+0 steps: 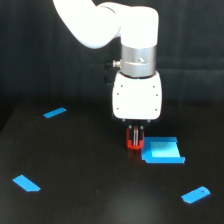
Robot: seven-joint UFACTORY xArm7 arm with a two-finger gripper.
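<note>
Low at the center, a small red object (135, 145) stands just left of a light-blue square (164, 150) edged with brighter blue tape. My gripper (135, 138) points straight down from its white body, its dark fingers coming down onto or in front of the red object and covering part of it. The fingers look close together, but whether they grip the red object or merely overlap it in this view cannot be made out. Contact between the red object and the square's left edge is also unclear.
Blue tape strips lie on the dark table: one at the far left (55, 112), another at the near left (26, 183), and a third at the near right (196, 195). Bare surface spreads across the left and front. Dark cloth hangs behind.
</note>
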